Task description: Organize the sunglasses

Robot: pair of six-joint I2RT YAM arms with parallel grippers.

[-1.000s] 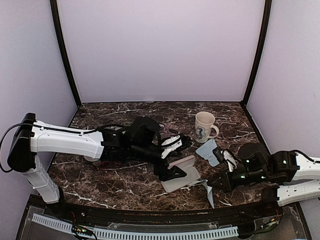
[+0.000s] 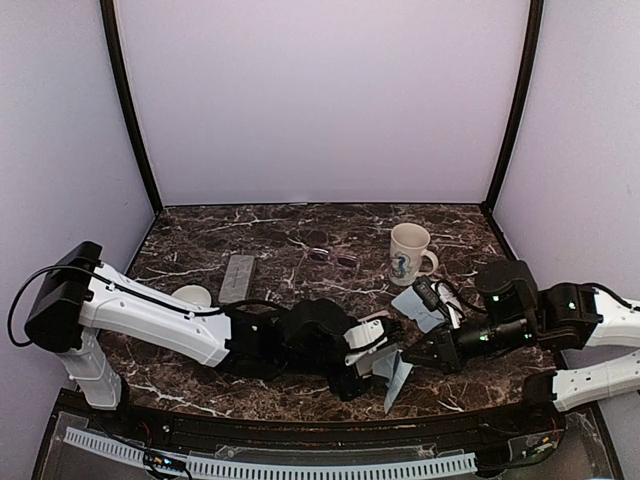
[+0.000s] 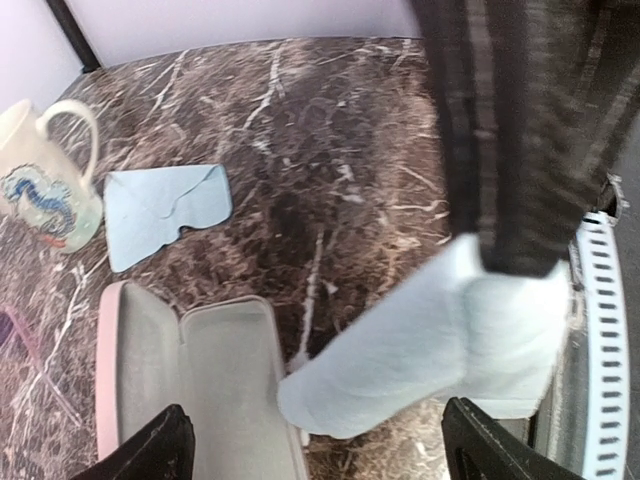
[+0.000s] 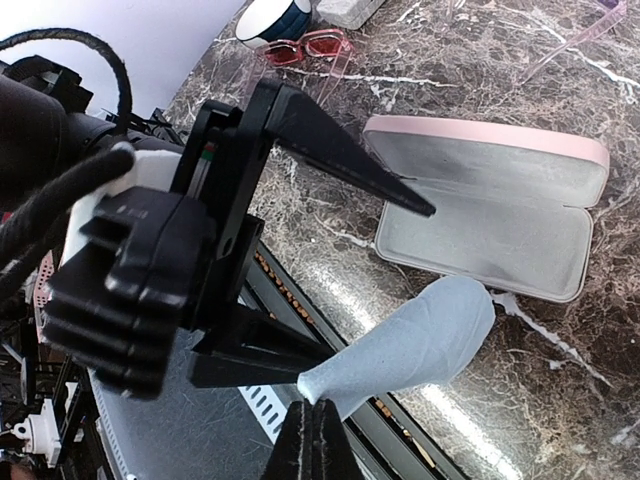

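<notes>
A pale blue cloth point(image 4: 410, 345) hangs from my right gripper, which is shut on one end of it. My left gripper is open, its black fingers point(image 4: 350, 165) apart to the side of the cloth, nothing between them. Beyond the cloth lies an open glasses case point(image 4: 490, 240) with a pink lid edge and empty grey inside. Red sunglasses point(image 4: 305, 47) rest near the top in the right wrist view. Another pair, dark sunglasses point(image 2: 332, 257), lies toward the back in the top view.
A second blue cloth point(image 3: 165, 210) lies flat near the white seahorse mug point(image 2: 408, 254). A grey box point(image 2: 238, 279) and a white bowl point(image 2: 192, 296) stand on the left, partly behind my left arm. The table's back strip is mostly clear.
My left gripper has come forward and right, closer to the cloth in my right gripper. That cloth has swung and folded narrower. The right gripper keeps its hold.
</notes>
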